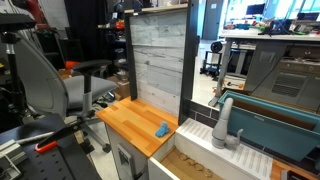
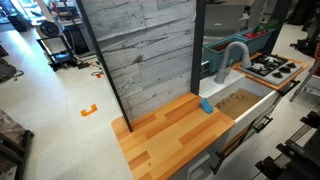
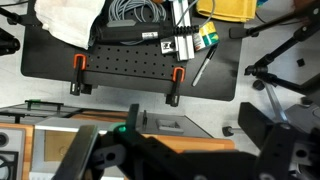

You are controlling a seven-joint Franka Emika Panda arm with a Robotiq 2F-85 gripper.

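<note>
My gripper shows as two dark, blurred fingers at the bottom of the wrist view. They stand wide apart, open, with nothing between them. Below it lie the dark table edge and part of the kitchen unit, seen from above. A small blue object [image 1: 162, 130] rests on the wooden countertop [image 1: 130, 118], near the basin side; exterior view 2 shows the same blue item [image 2: 206, 105] there. Beside it is a white-rimmed basin [image 2: 238, 104] with a tan bottom, and a grey faucet [image 1: 222, 125] rises behind. The gripper cannot be made out clearly in the exterior views.
Orange-tipped clamps [image 3: 178, 74] grip the black table's edge. On that table lie a white cloth [image 3: 66, 20], a yellow cloth [image 3: 228, 9] and coiled cable. A grey panel [image 2: 155, 55] walls the countertop's back. Most of the countertop is bare.
</note>
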